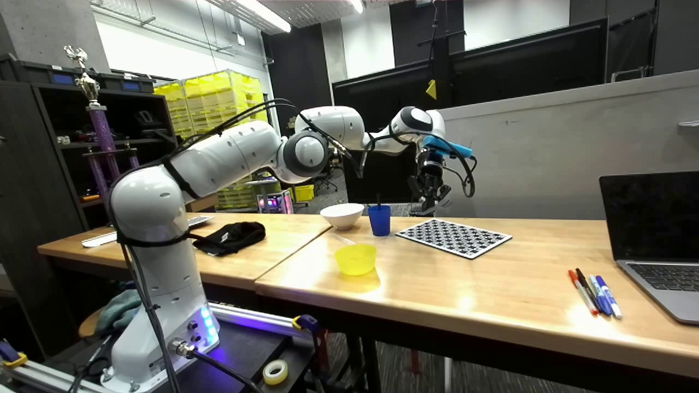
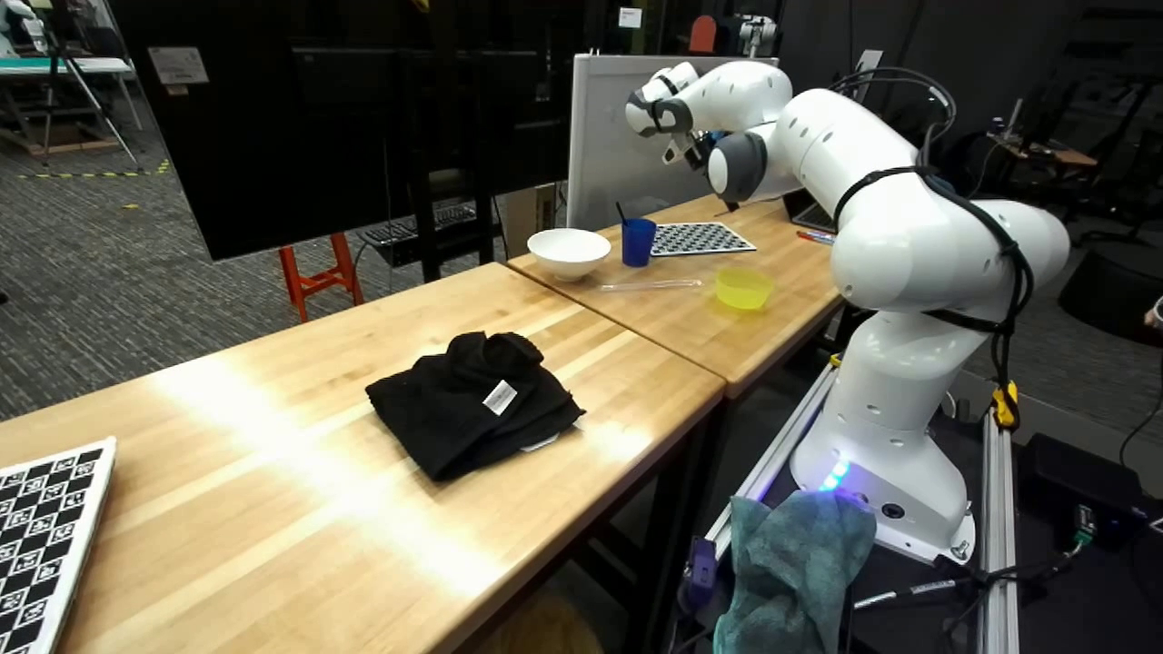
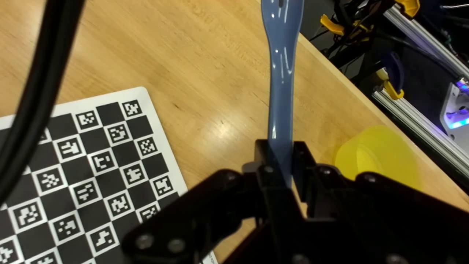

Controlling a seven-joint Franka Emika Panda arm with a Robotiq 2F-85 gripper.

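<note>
In the wrist view my gripper is shut on a blue-grey plastic utensil, whose handle lies between the fingers. The utensil's wider, slotted end points toward the top of that view. Seen from exterior view 1, the gripper hangs above the far side of the table, over the back of the checkered board. A blue cup with a dark stick in it stands left of the board, beside a white bowl. Nearer the front edge sits a translucent yellow bowl.
A clear thin rod lies on the table near the white bowl. Several markers and a laptop occupy the right end. Black cloth rests on the other table. Bare wood separates the board from the markers.
</note>
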